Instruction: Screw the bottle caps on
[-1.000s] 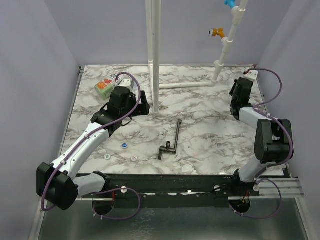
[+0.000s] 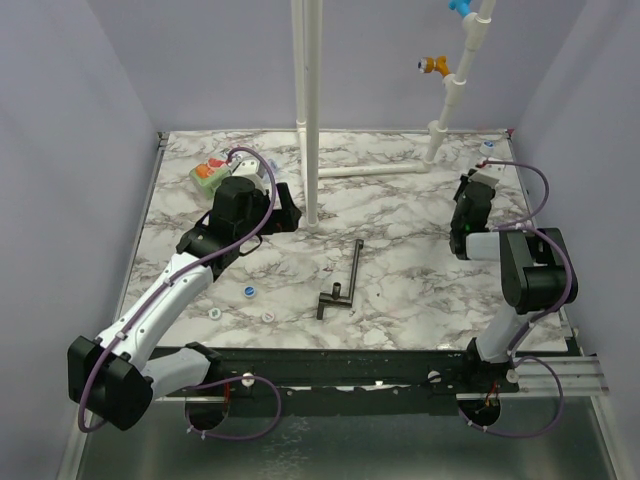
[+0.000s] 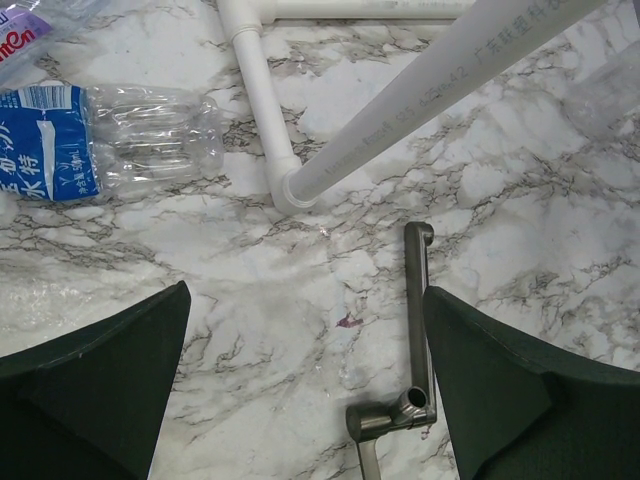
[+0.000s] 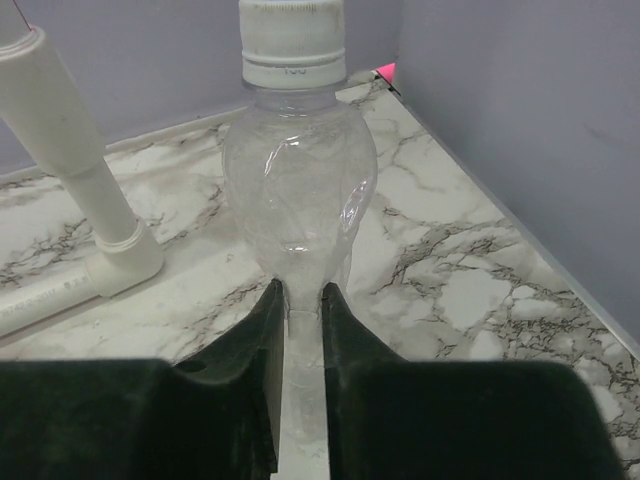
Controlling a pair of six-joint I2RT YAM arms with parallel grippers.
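Note:
In the right wrist view a clear bottle [image 4: 298, 170] with a white cap [image 4: 292, 40] stands upright; the fingertips of my right gripper are at its narrow waist, and whether they press on it I cannot tell. My left gripper hangs open over the table, empty. Clear plastic bottles, one with a blue label [image 3: 45, 140], lie at the back left. Small loose caps, one blue [image 2: 249, 292] and some white [image 2: 268, 317], lie on the front left of the table.
White PVC pipes [image 2: 370, 169] rise and run along the back, with orange [image 2: 435, 65] and blue valves. A dark metal fitting [image 2: 354, 270] lies at the centre. The table's middle right is bare; grey walls bound both sides.
My right arm has moved leftward and slightly toward the front, uncovering more of the bottle at the back right. The left arm has barely moved.

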